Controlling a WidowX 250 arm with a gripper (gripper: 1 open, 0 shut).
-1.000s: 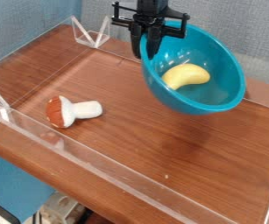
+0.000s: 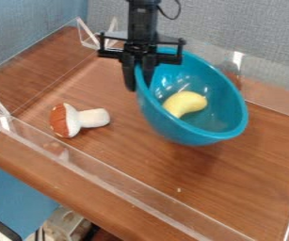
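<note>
The black gripper (image 2: 143,66) is shut on the left rim of a teal bowl (image 2: 200,131), which is tilted at the middle right. A pale yellow curved object, like a banana (image 2: 184,103), lies inside the bowl. A white and orange mushroom-like toy (image 2: 75,120) lies on the wooden table at the left, apart from the bowl. Whether the bowl's bottom touches the table cannot be told.
The wooden table (image 2: 172,188) is bare in front and at the back left. Clear plastic edging runs along the left and front sides. A grey padded wall stands behind.
The gripper and bowl have moved left and down toward the table, with the yellow object still inside. The mushroom-like toy has not moved.
</note>
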